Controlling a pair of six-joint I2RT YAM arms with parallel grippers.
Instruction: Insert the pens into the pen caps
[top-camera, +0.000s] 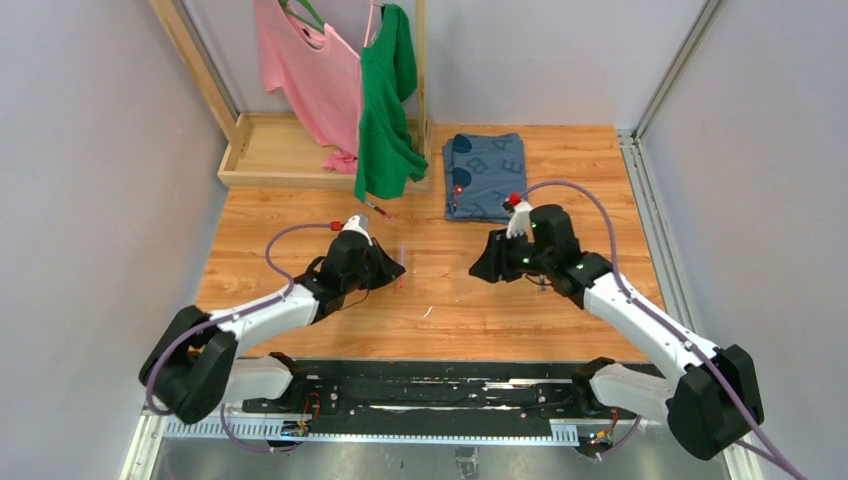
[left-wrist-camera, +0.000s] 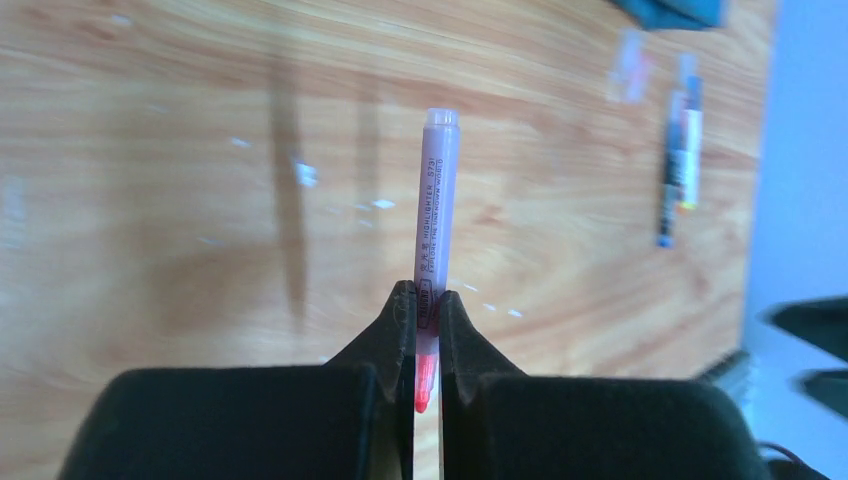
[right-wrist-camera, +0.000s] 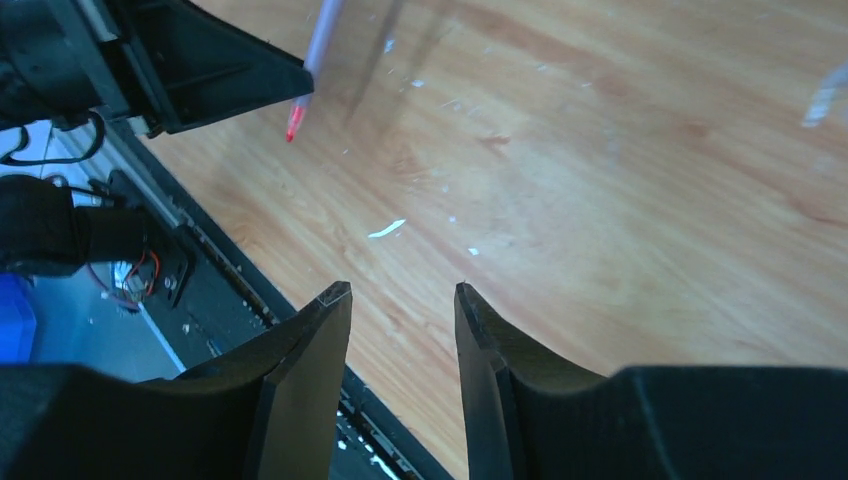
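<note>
A lilac highlighter (left-wrist-camera: 434, 220) with a red end stands upright in my left gripper (top-camera: 398, 268), which is shut on its lower part in the left wrist view. My right gripper (top-camera: 480, 270) is open and empty, a short way to the right, its fingers pointing toward the middle. Several pens (left-wrist-camera: 688, 150) lie on the wood at the right of the left wrist view, blurred. Another red-tipped pen (top-camera: 379, 209) lies below the green shirt.
A folded blue cloth (top-camera: 484, 178) lies at the back. A wooden rack (top-camera: 240, 140) with hanging pink (top-camera: 310, 80) and green (top-camera: 385, 110) shirts stands back left. The front middle of the table (top-camera: 430, 330) is clear.
</note>
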